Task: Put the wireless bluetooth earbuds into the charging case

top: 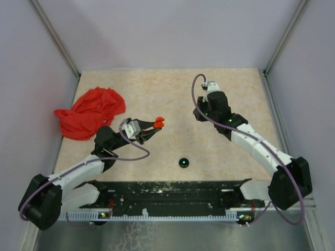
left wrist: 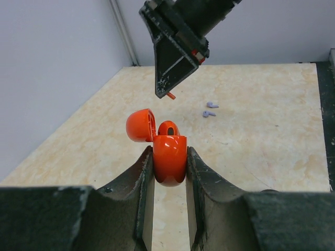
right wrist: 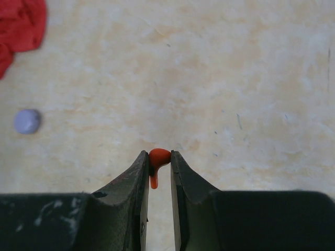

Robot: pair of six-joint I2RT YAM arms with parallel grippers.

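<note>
My left gripper (top: pixel 153 129) holds an orange-red charging case (left wrist: pixel 169 157) with its lid open, upright between the fingertips in the left wrist view. My right gripper, raised at the back right of the table, is shut on a small orange earbud (right wrist: pixel 157 159), its stem pointing down. In the left wrist view the right gripper hangs above and beyond the case, with the earbud's tip (left wrist: pixel 170 95) showing below it.
A crumpled red cloth (top: pixel 89 112) lies at the left, and a small black puck (top: pixel 183 162) near the front middle. Small lavender pieces (left wrist: pixel 208 113) lie on the table. The back middle is clear.
</note>
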